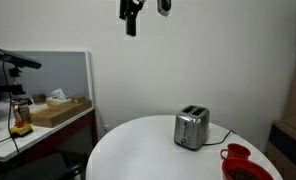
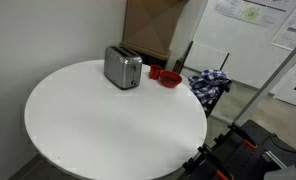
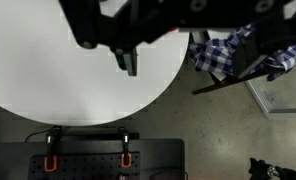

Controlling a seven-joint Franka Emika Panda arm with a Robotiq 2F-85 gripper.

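High above the round white table (image 1: 123,160), my gripper (image 1: 147,20) hangs near the top edge of exterior view 1. Its dark fingers (image 3: 126,60) are spread apart in the wrist view, with nothing held between them. A silver toaster (image 1: 192,128) sits toward the back of the table, also seen as a toaster (image 2: 122,70) in exterior view 2. Beside it are a red mug (image 1: 235,151) and a red bowl (image 1: 265,167) with dark contents. Exterior view 2 has the mug (image 2: 155,72) and bowl (image 2: 171,80) side by side.
A blue-and-white checked cloth (image 2: 208,84) lies off the table's edge. At the left in exterior view 1, a side bench holds a wooden box (image 1: 56,113) and a small yellow-labelled bottle (image 1: 21,118). Much of the white tabletop (image 2: 108,115) is bare.
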